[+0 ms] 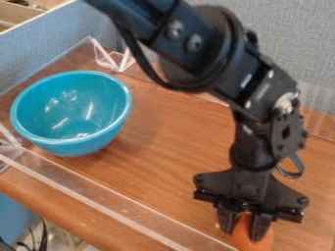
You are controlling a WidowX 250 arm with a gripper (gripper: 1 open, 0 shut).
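My gripper (244,218) is low at the right front of the wooden table, pointing down over an orange round object (256,235), which is partly hidden behind the fingers. The fingers are at the object; whether they grip it I cannot tell. A teal bowl (72,110), empty, stands upright at the left.
A clear plastic rail (124,204) runs along the table's front edge, with clear brackets at the left. Grey padded walls stand behind. The middle of the table (170,147) is bare. Cables hang below the front left.
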